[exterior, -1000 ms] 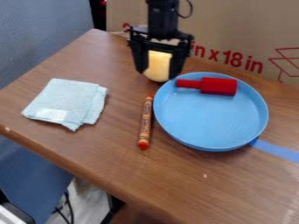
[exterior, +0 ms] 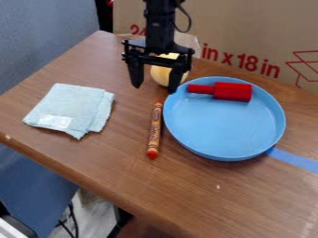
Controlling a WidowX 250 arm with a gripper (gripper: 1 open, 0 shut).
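My gripper is open, held low over a pale yellow round object that it partly hides; whether the fingers touch it cannot be told. A blue plate holds a red object with a handle. An orange crayon-like stick lies left of the plate. A folded light blue cloth is at the left.
A cardboard box stands along the back. Blue tape runs right of the plate. The table's left edge drops to the floor. The front of the wooden table is clear.
My gripper has moved left and a little toward the front since about a second ago.
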